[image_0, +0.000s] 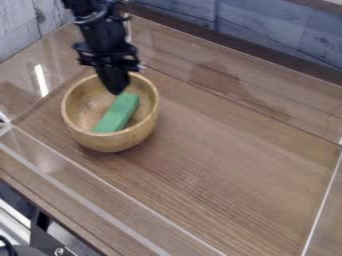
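A tan round bowl (80, 114) sits on the left part of the wooden table, with a green oblong object (116, 113) lying inside it. My black gripper (131, 70) is shut just above the back of the bowl, with nothing visible between its fingers. The fingertips are small and blurred in this view.
The table (227, 150) is bare across the middle, right and front. A wall of grey-blue panels runs along the back right. A small pale object, partly hidden behind the arm, is at the back left.
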